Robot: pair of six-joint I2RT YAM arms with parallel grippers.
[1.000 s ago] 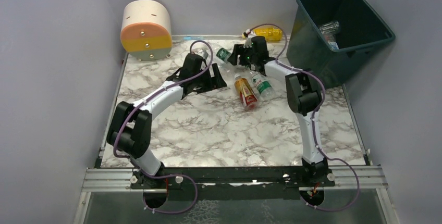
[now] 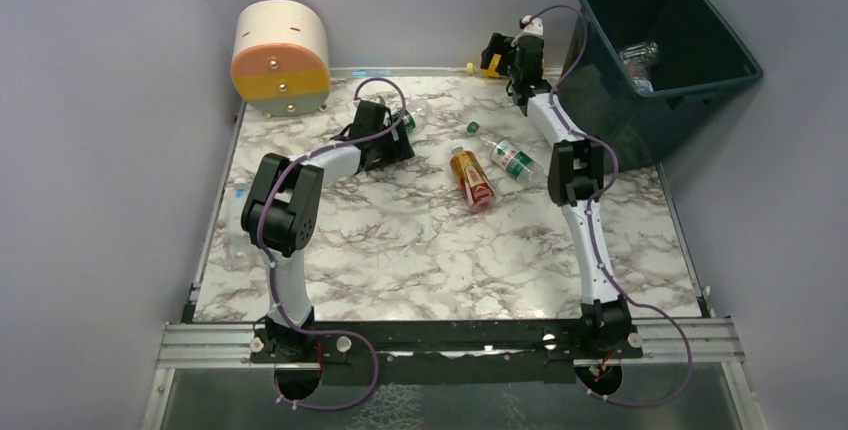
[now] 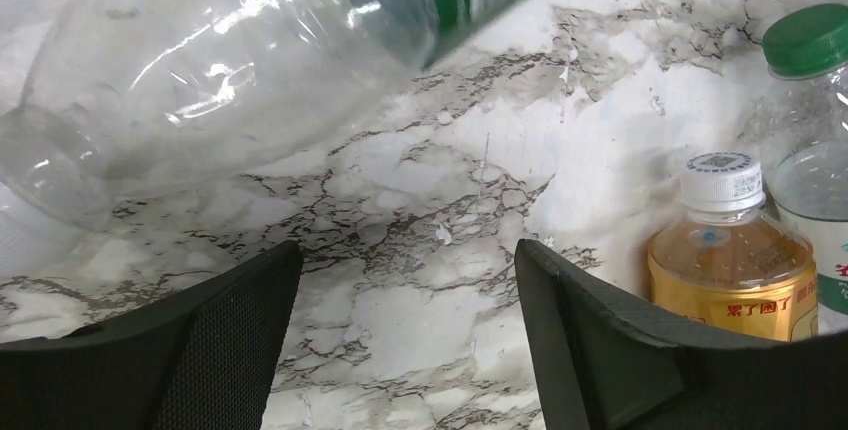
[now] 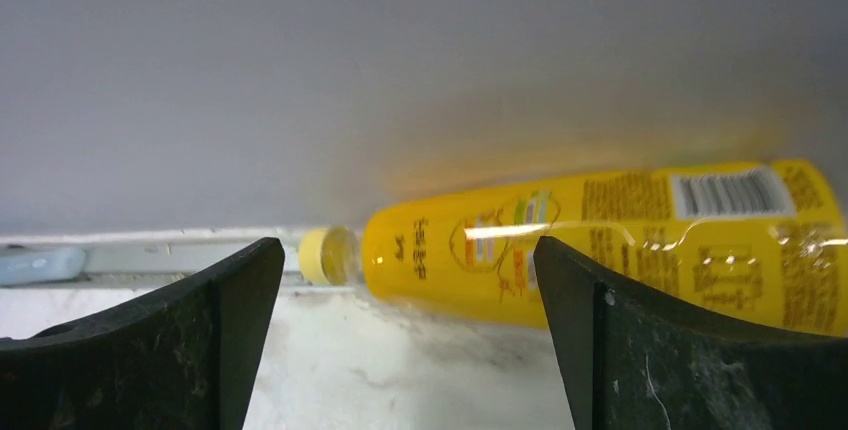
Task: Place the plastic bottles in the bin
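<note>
In the top view, my left gripper (image 2: 392, 145) is open just in front of a clear green-label bottle (image 2: 408, 118), which lies large across the top of the left wrist view. My right gripper (image 2: 500, 58) stands open at the back beside a yellow bottle (image 4: 600, 250), lying along the wall in the right wrist view. An orange bottle with red label (image 2: 473, 182) and a green-capped bottle (image 2: 515, 160) lie mid-table. The dark green bin (image 2: 700, 90) at the back right holds clear bottles (image 2: 637, 60).
A white, orange and yellow drawer box (image 2: 280, 65) stands at the back left. A faint clear bottle (image 2: 238, 215) lies at the left edge, partly behind the left arm. The front middle of the table is free.
My right gripper moved from mid-back to the yellow bottle by the back wall. My left gripper shifted left, among the bottles.
</note>
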